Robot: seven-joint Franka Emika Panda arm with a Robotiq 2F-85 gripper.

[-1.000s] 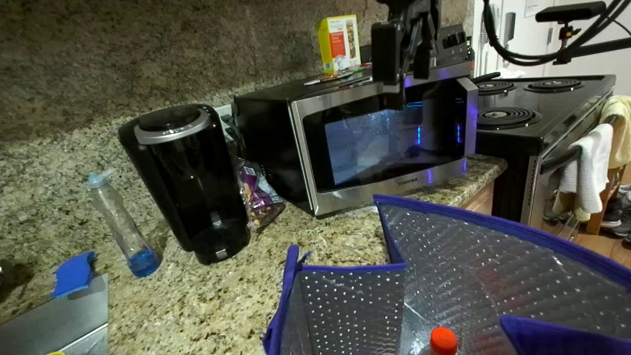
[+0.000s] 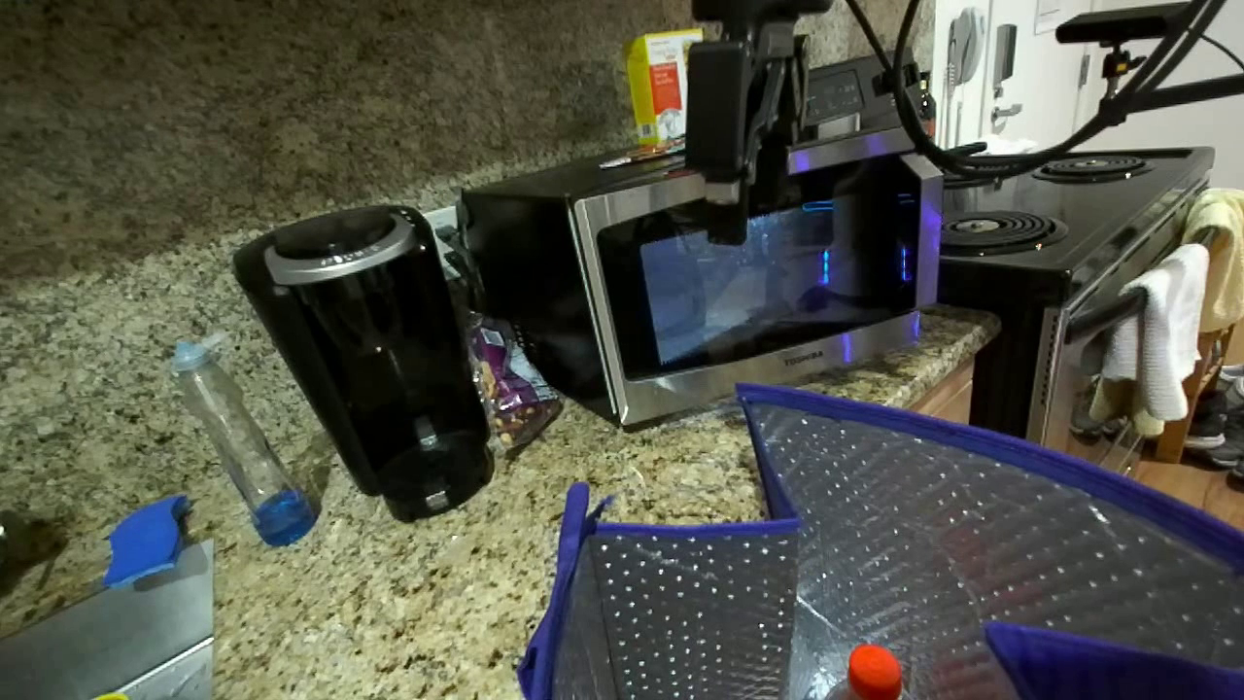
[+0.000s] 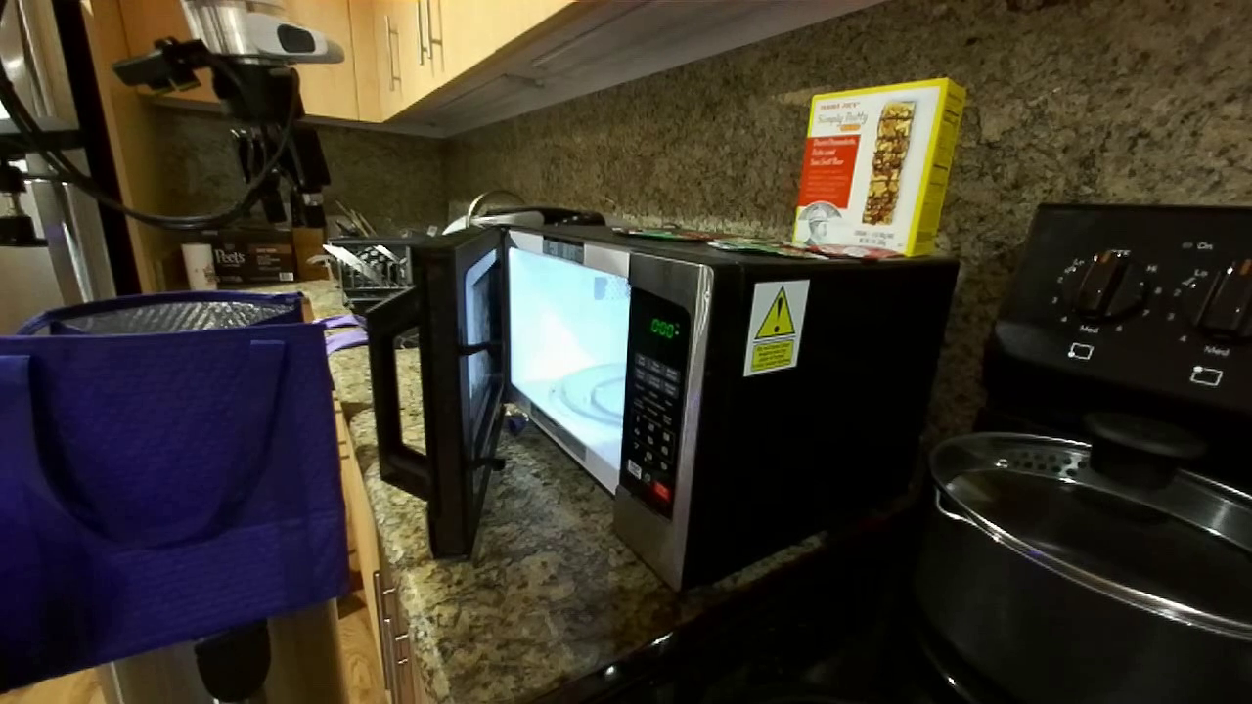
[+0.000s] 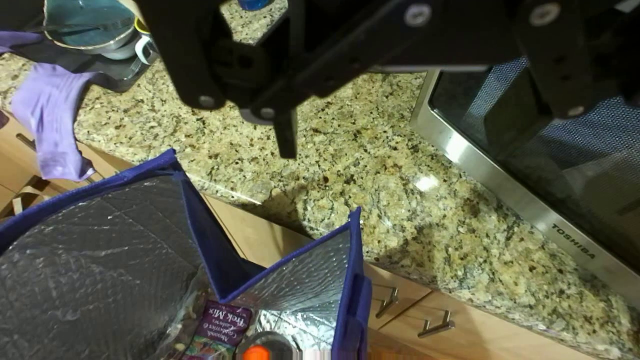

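Note:
My gripper (image 2: 752,192) hangs in the air in front of the Toshiba microwave (image 2: 746,274), its fingers apart. In the wrist view one finger (image 4: 286,135) stands over bare countertop and the other toward the microwave door, with nothing held between them. Exterior view 2 shows the gripper (image 3: 293,211) above and behind the purple insulated bag (image 3: 176,493). The microwave door (image 3: 452,399) stands open there, with a lit interior and a glass turntable (image 3: 593,393). Inside the bag, the wrist view shows a trek mix packet (image 4: 222,324) and an orange-capped bottle (image 4: 256,353).
A black coffee maker (image 2: 373,362), a snack bag (image 2: 509,379) and a blue-liquid bottle (image 2: 251,449) stand left of the microwave. A yellow bar box (image 3: 880,170) sits on top of it. Pot (image 3: 1092,551) and stove lie to its right. Counter (image 4: 354,150) is clear before the door.
In exterior view 1 my gripper has moved left and somewhat lower across the front of the microwave. The bag, the microwave and the counter items have stayed put.

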